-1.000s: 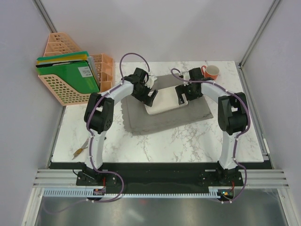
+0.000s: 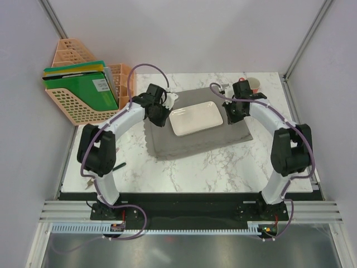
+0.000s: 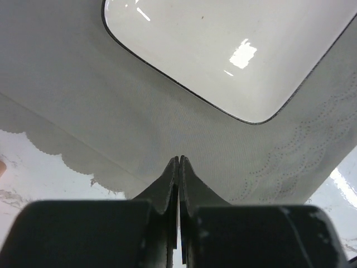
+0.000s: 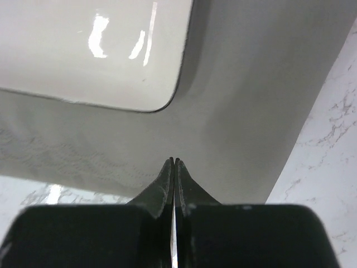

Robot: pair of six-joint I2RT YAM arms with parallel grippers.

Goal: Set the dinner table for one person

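A white rectangular plate [image 2: 196,118] with a thin dark rim lies on the grey placemat [image 2: 192,146], slightly turned. My left gripper [image 2: 161,124] is shut beside the plate's left end, over the placemat; nothing shows between its fingertips. Off the plate's right end is my right gripper [image 2: 230,122], likewise shut and empty. Each wrist view has a plate corner lying apart from the fingers, with bare placemat between. An orange-and-white cup [image 2: 254,84] stands at the back right, partly hidden by the right arm. At the lower left a utensil [image 2: 119,166] is mostly covered by the left arm.
An orange basket [image 2: 83,111] holding green and yellow folders [image 2: 83,89] fills the back left corner. Bare marble table [image 2: 206,173] stretches across the front and down the right side. Grey walls close in both sides.
Both grippers were open at the plate's two ends; they have shut and moved outward off it, left one leftward, right one rightward. The plate stays in place. The arms now cover more of cup and utensil.
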